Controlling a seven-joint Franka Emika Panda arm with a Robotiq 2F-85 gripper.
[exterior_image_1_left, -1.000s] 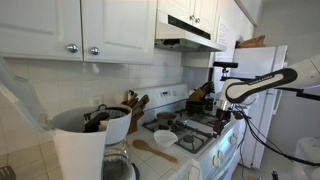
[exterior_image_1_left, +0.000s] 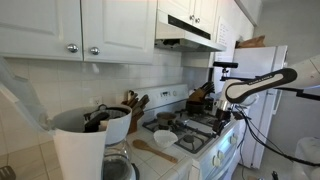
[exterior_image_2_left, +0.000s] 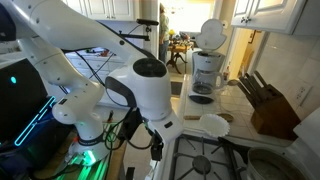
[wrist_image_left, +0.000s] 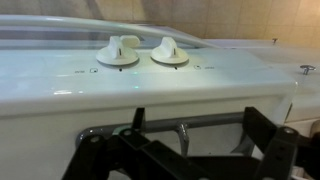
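In the wrist view, my gripper stands open, its black fingers (wrist_image_left: 139, 118) well apart with part of a grey burner grate visible between them. Beyond them runs the dark oven handle (wrist_image_left: 95, 131) along the white front of the stove. Two white knobs (wrist_image_left: 117, 52) sit on the panel above the handle. The exterior view shows the white arm (exterior_image_1_left: 245, 89) reaching in from the right, with the gripper low by the stove's front edge. Whether the fingers touch the handle cannot be told.
Burner grates (exterior_image_2_left: 200, 165) cover the stove top, and a pot (exterior_image_1_left: 166, 119) stands at the back. On the counter are a white paper coffee filter (exterior_image_1_left: 165, 138), a wooden spoon (exterior_image_1_left: 152, 149) and a knife block (exterior_image_2_left: 262, 104). A coffee maker (exterior_image_2_left: 207, 72) stands farther along.
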